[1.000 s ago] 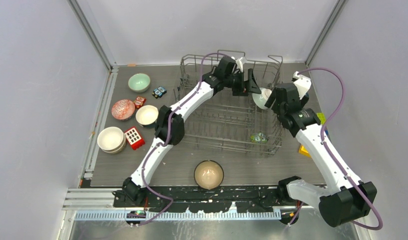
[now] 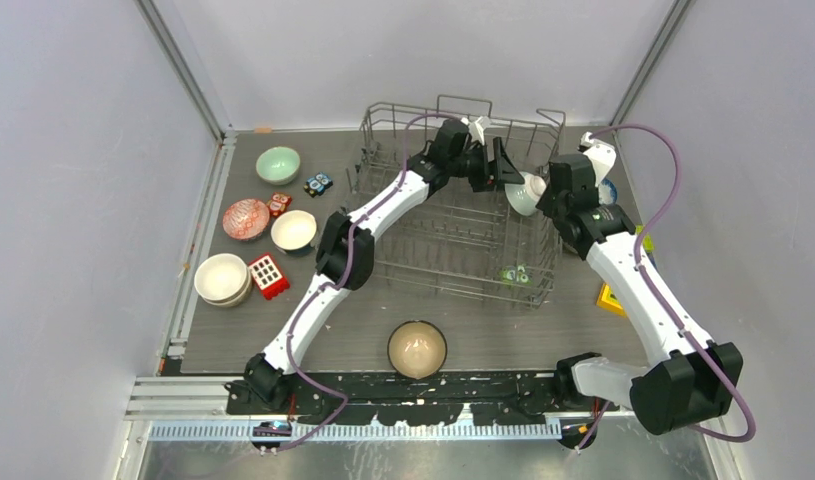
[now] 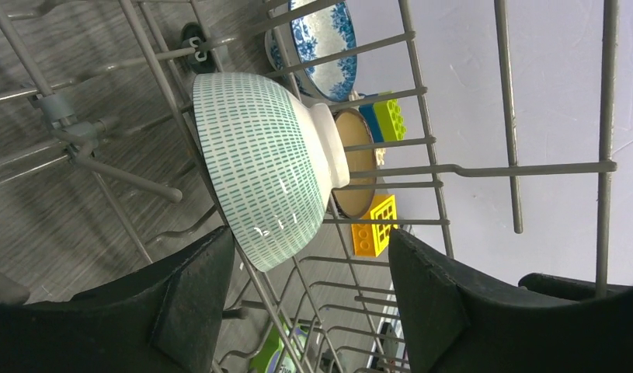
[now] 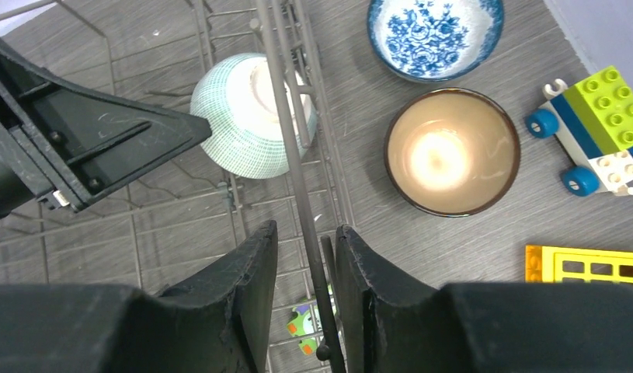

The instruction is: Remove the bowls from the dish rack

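Observation:
A white bowl with a green checked pattern [image 3: 259, 167] leans on its side among the wires on the right of the dish rack [image 4: 304, 183]. My left gripper stands open close to this bowl, its fingers apart and the bowl's rim showing between them. In the right wrist view, one dark left finger [image 4: 161, 140] reaches to the bowl's edge; whether it touches cannot be told. At the rack's right side, my right gripper is shut on a grey wire of the rack.
Right of the rack lie a blue-flowered bowl [image 4: 429, 35], a brown bowl [image 4: 451, 151] and toy blocks [image 4: 604, 116]. Several bowls, among them a green one [image 2: 278, 165], stand at the left. Another brown bowl [image 2: 417, 349] sits at the front.
The right gripper has shifted slightly left, and its forearm has swung left a little. The rack's right front corner has moved slightly left. The left arm has edged right beside the bowl.

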